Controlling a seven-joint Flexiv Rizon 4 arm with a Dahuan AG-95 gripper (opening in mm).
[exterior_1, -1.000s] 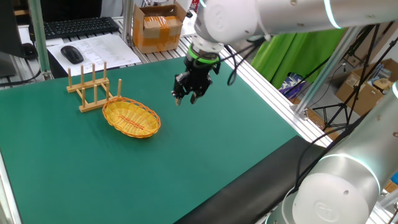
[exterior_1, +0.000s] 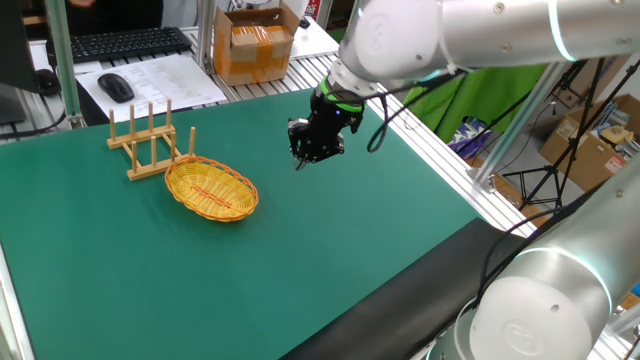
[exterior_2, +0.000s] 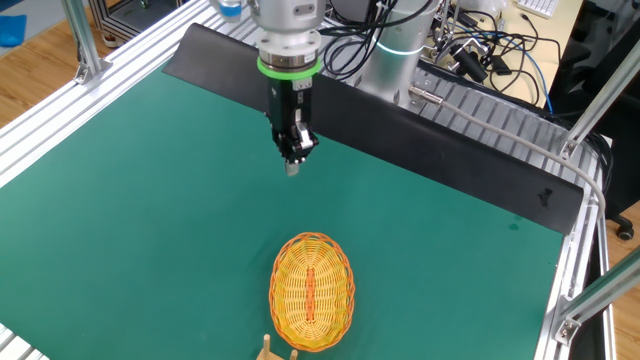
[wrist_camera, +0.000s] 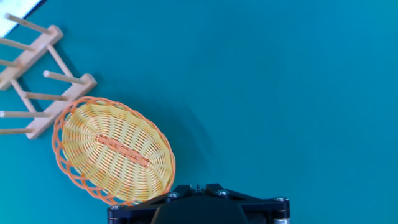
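Note:
My black gripper (exterior_1: 300, 163) hangs above the green table, to the right of the basket in exterior view 1. Its fingertips look brought together in exterior view 2, and nothing shows between them. A yellow wicker basket (exterior_1: 212, 189) with an orange rim rests empty on the table. Beside it stands a wooden peg rack (exterior_1: 150, 145), its near corner at the basket's rim; whether they touch is hard to tell. At the bottom of the wrist view, the dark gripper body shows right of the basket (wrist_camera: 117, 152).
Most of the green tabletop (exterior_1: 150, 285) is bare. A cardboard box (exterior_1: 253, 45), a mouse (exterior_1: 116, 88) and a keyboard (exterior_1: 118, 43) lie beyond the table's far edge. A black strip (exterior_2: 400, 150) runs along the robot's side.
One second ago the gripper's fingers stood apart; now they are together. The arm has shifted slightly right in exterior view 1. Basket and rack have not moved.

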